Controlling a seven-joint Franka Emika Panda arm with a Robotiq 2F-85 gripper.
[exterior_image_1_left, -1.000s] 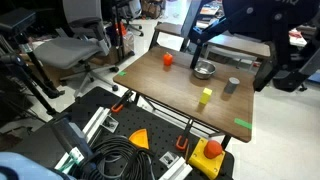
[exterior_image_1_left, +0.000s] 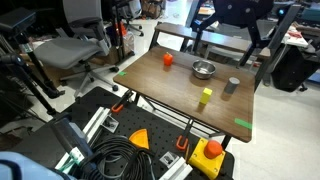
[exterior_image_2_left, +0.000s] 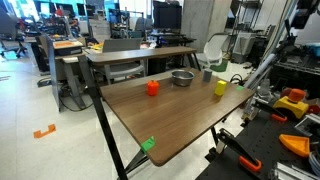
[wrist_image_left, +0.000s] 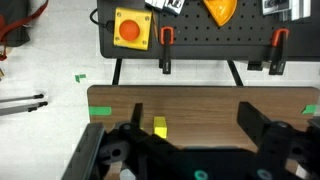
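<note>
My gripper (exterior_image_1_left: 229, 44) hangs high at the back right, open with nothing between its fingers. Its dark fingers also frame the tabletop in the wrist view. Below on the brown table (exterior_image_1_left: 172, 88) stands a small yellow block (exterior_image_1_left: 205, 96), which shows between the fingers in the wrist view, too. Behind it rests a silver metal bowl (exterior_image_1_left: 203, 69). To the bowl's right is a grey cup (exterior_image_1_left: 232, 86); an orange-red round object (exterior_image_1_left: 168, 59) sits to its left. All of them are well apart from the gripper.
A yellow box with a red button (exterior_image_1_left: 207, 158) lies near the front on the dark base. Beside it are coiled black cables (exterior_image_1_left: 120, 158) and an orange wedge (exterior_image_1_left: 139, 138). Office chairs (exterior_image_1_left: 72, 50) stand left of the table. Its left part is bare except for the orange-red round object.
The objects on the table have not moved.
</note>
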